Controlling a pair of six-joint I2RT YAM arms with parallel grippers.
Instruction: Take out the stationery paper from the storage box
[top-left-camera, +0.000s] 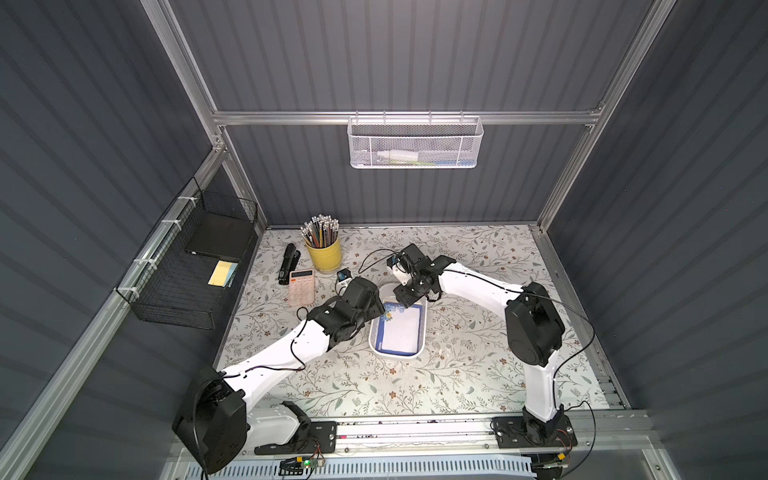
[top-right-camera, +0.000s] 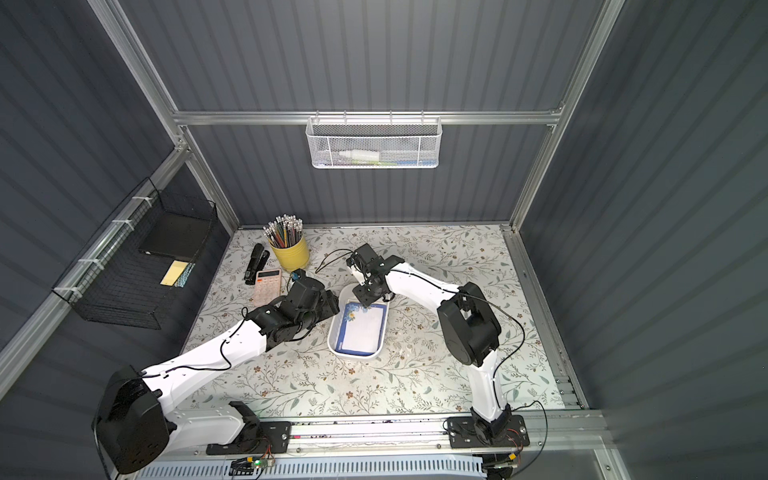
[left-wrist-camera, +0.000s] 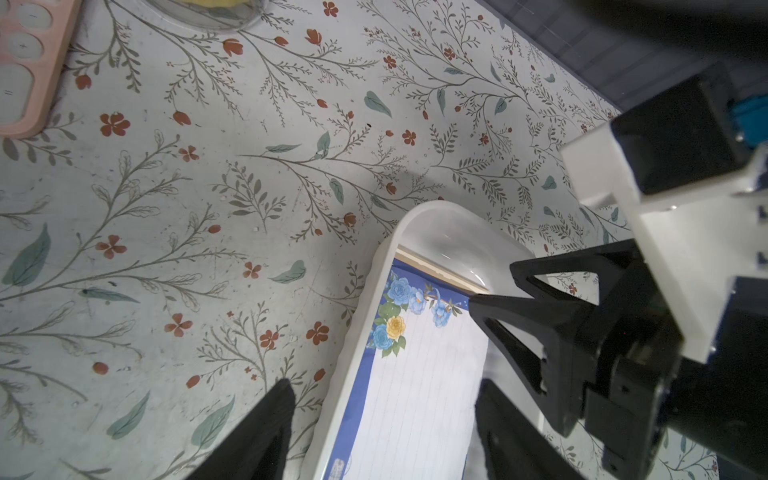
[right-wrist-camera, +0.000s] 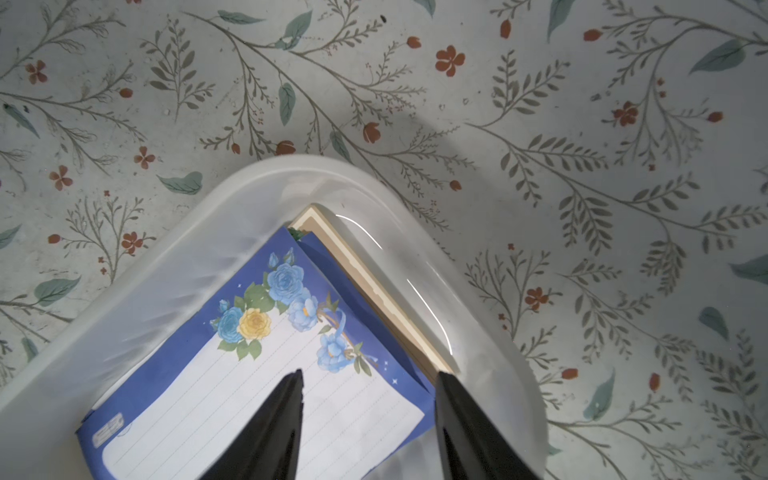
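A white plastic storage box holds stationery paper with a blue border and blue and yellow roses, plus a wooden-edged piece along one end. My right gripper is over that end of the paper, its fingers apart, tips close to the paper's edge; no grasp shows. In the left wrist view it reaches down from the right. My left gripper hangs open above the box's left side, with the paper visible between and beyond its fingers.
A pink calculator, black stapler and yellow pencil cup stand at the back left. A black wire basket hangs on the left, a white mesh basket at the back. The table's right side is free.
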